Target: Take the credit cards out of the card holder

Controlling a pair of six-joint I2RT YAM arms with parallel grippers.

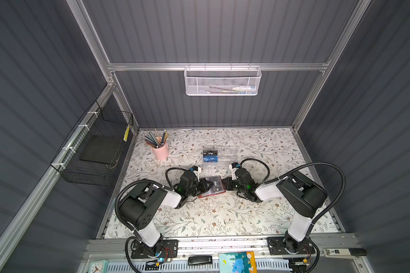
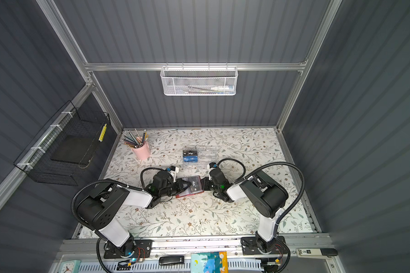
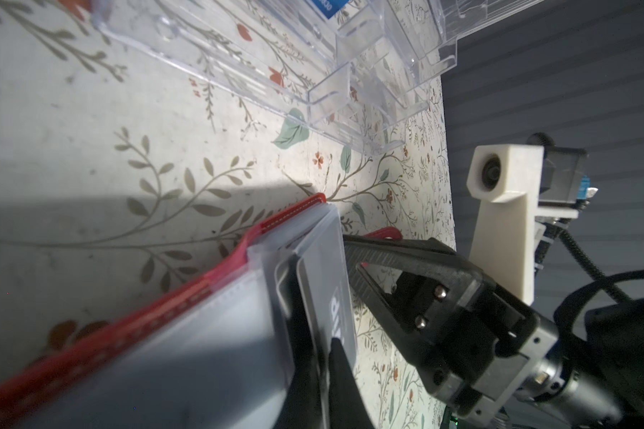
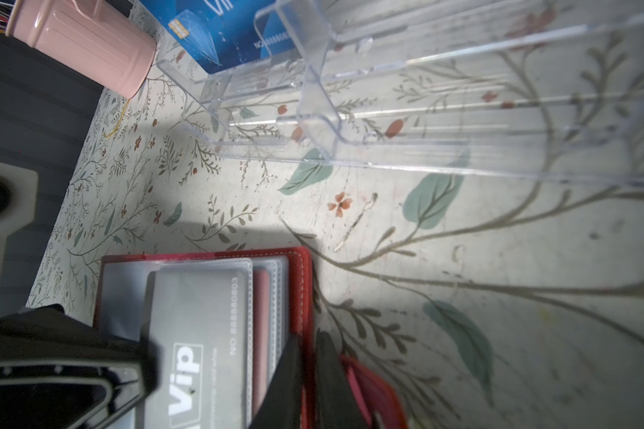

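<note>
The open card holder (image 4: pixel 304 271), red with clear sleeves, lies on the table between my two grippers. A grey "Vip" card (image 4: pixel 200 336) shows on its upper sleeve. My left gripper is shut at the card's left side, with the thin edge of the grey card (image 3: pixel 329 279) running between its fingers; whether sleeve plastic is pinched too cannot be told. My right gripper is shut on the holder's red right border, and part of the red cover curls up beyond its fingers.
Behind the holder stands a clear stepped rack (image 4: pixel 322 136) with a black card (image 1: pixel 210 153) and a blue card (image 1: pixel 210 159) in its left part. A pink pencil cup (image 1: pixel 160 151) is at the back left. The front of the table is clear.
</note>
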